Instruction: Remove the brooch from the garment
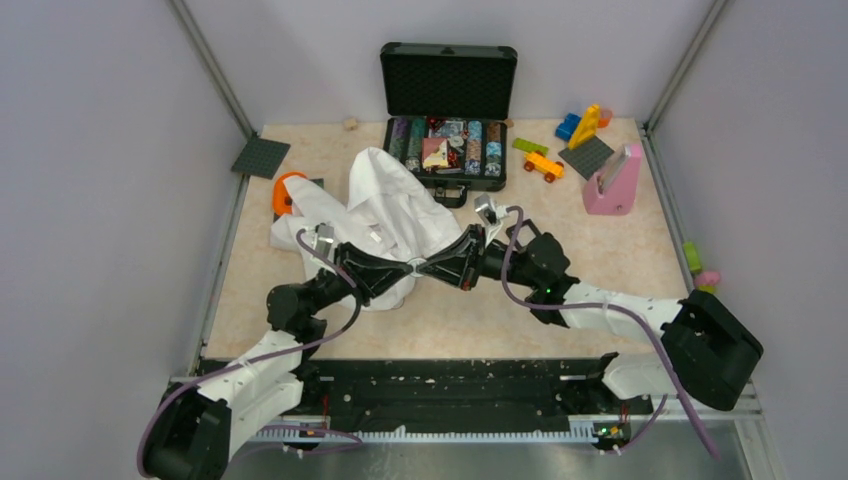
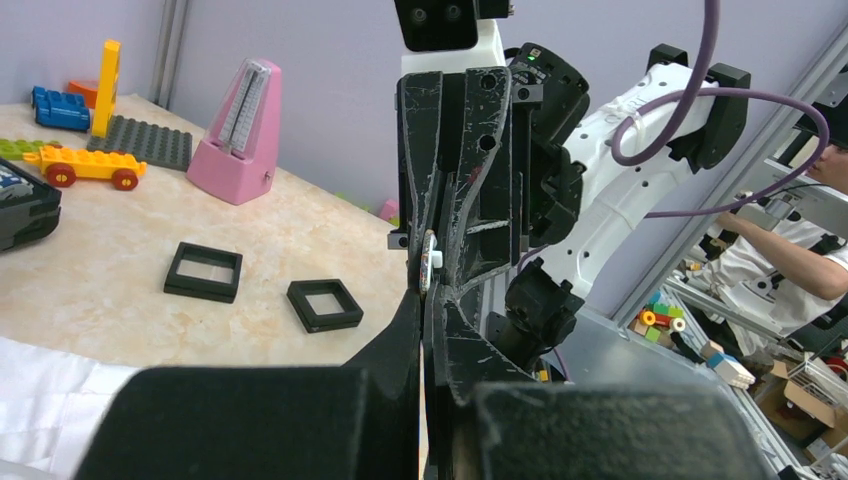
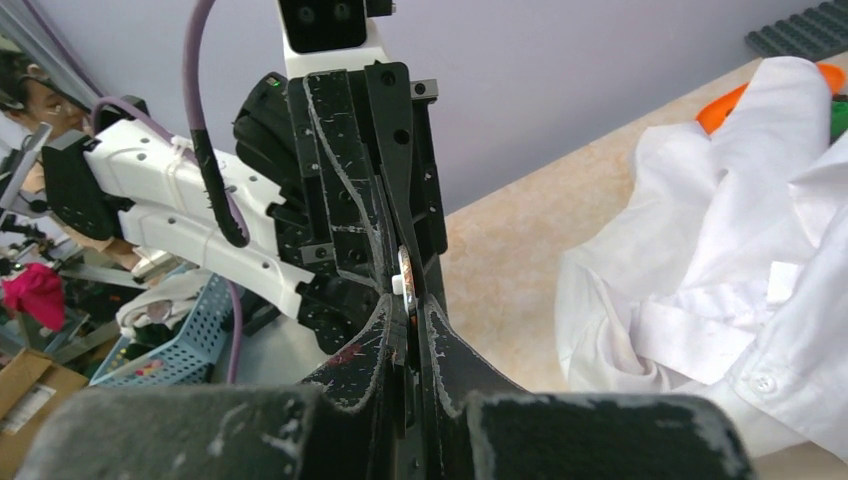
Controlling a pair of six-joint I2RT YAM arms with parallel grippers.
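Observation:
The white garment [image 1: 400, 200] lies crumpled on the left half of the table, apart from both grippers in the right wrist view. Over the table, my left gripper [image 1: 409, 265] and right gripper [image 1: 423, 267] meet tip to tip. Between them stands the brooch [image 2: 428, 262], a small thin disc seen edge-on with a white knob at its side. My right gripper is shut on the brooch [image 3: 406, 278]. The left finger is shut at the brooch's near edge; whether it pinches that edge is hard to see. No cloth hangs from either gripper.
An open black case [image 1: 447, 150] of chips stands at the back. A pink metronome [image 1: 614, 182], a yellow toy car [image 1: 545, 166] and other blocks sit at the back right. Two black square frames [image 2: 203, 272] lie on the table. The front right of the table is clear.

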